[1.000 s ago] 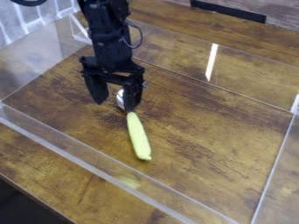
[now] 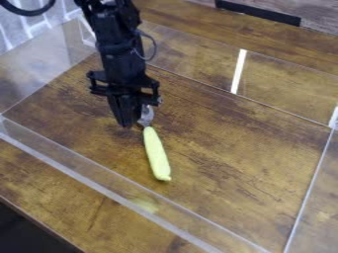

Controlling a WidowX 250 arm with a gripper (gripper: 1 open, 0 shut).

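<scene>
My black gripper (image 2: 132, 117) points down over the wooden floor of a clear-walled bin, just left of a small whitish object (image 2: 146, 117), which it partly hides. The fingertips are dark and small in view, and they look close together; whether anything is between them is hard to tell. A pale yellow-green elongated object (image 2: 157, 153) lies just below and to the right, its upper end near the whitish object, apart from the fingertips.
The clear bin walls (image 2: 238, 69) surround the work area, with a white strip on the back wall. The right half of the bin floor is empty. A black bar (image 2: 258, 15) sits at the top beyond the bin.
About a second ago the fingers looked spread around the whitish object; now they look closer together. The yellow-green object is unmoved.
</scene>
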